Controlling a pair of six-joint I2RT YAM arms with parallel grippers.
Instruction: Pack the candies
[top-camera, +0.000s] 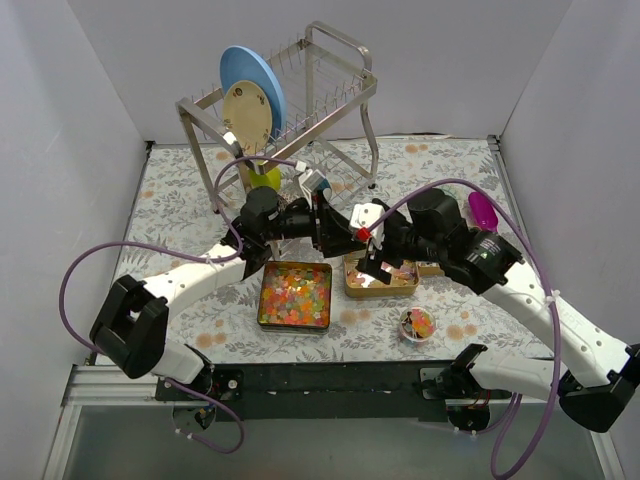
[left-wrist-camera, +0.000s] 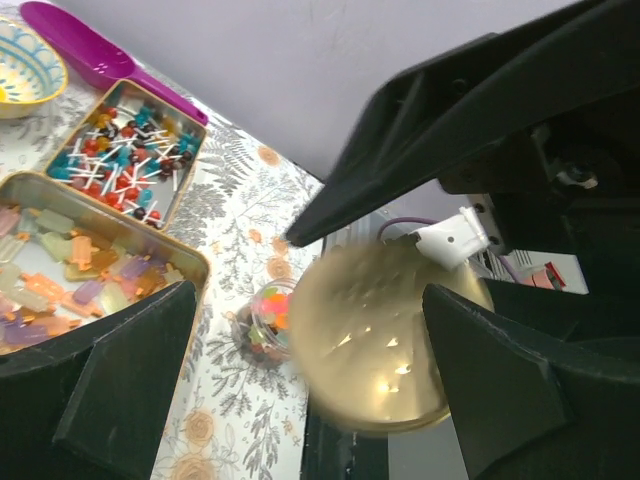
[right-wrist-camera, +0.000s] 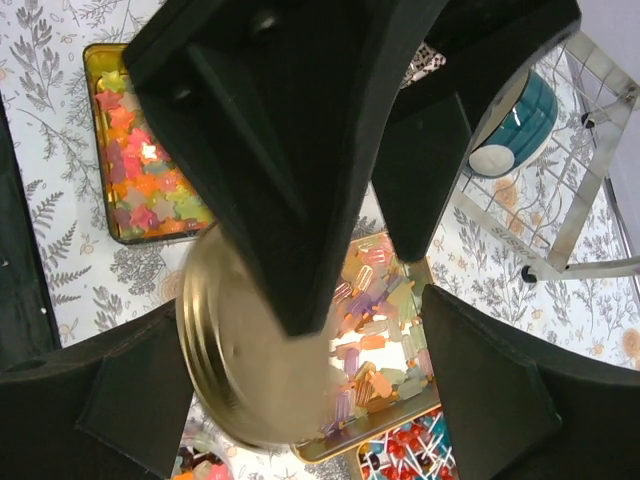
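In the top view my left gripper (top-camera: 343, 238) and right gripper (top-camera: 371, 253) meet above the candy trays. A round gold-coloured, lid-like piece (left-wrist-camera: 365, 350) hangs blurred between them. It lies toward the right finger in the left wrist view, and beside the left finger (right-wrist-camera: 120, 385) in the right wrist view. Both fingers stand wide; what bears the piece cannot be told. Below are a tray of star candies (top-camera: 295, 296), a tray of bar-shaped candies (right-wrist-camera: 370, 340) and a tray of lollipops (left-wrist-camera: 135, 150). A small clear jar (top-camera: 417, 323) holds mixed candies.
Behind the left arm rises a metal dish rack (top-camera: 300, 110) with a blue plate (top-camera: 262, 68) and a teal cup (right-wrist-camera: 520, 130). A purple scoop (left-wrist-camera: 85, 45) and a patterned bowl (left-wrist-camera: 25, 70) sit beyond the trays. Patterned table shows free at the left.
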